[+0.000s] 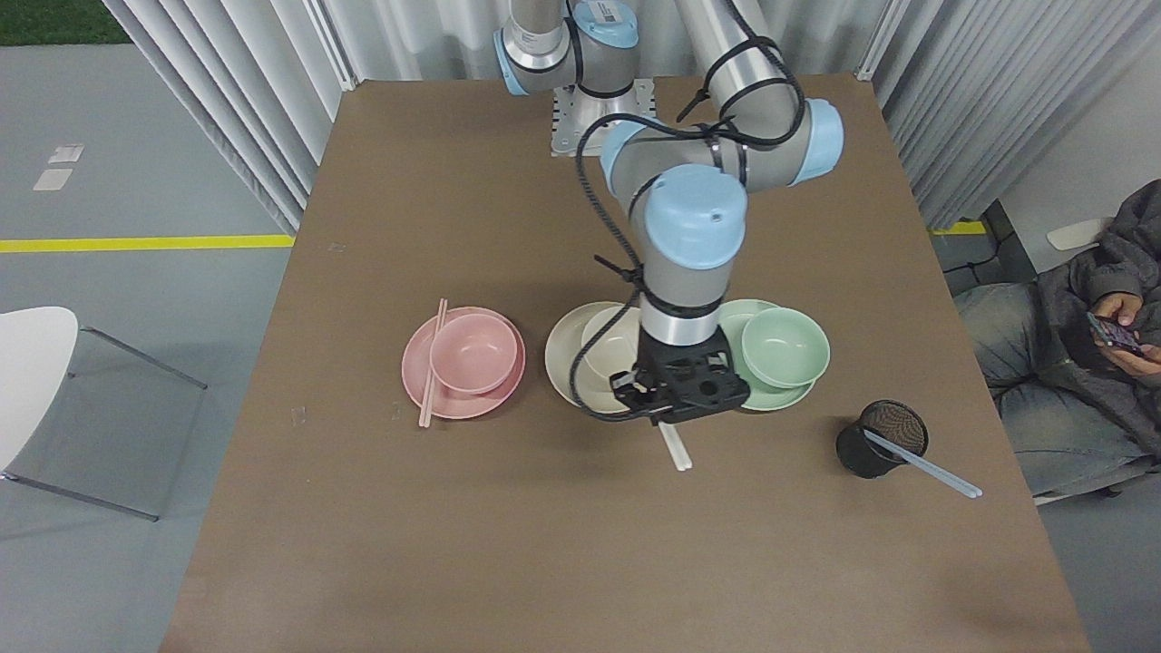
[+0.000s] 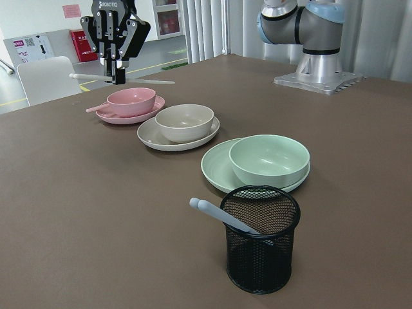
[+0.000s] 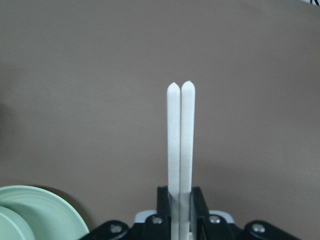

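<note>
My gripper is shut on a pair of white chopsticks, held level above the table; in the front view their ends poke out below it. Beneath it in that view, a cream bowl on a cream plate is partly hidden. A pink bowl with pink chopsticks rests on a pink plate to the left; a green bowl on a green plate is to the right.
A black mesh cup holding light blue chopsticks stands at the right front. The table is otherwise clear in front and at left. A person sits beside the right edge.
</note>
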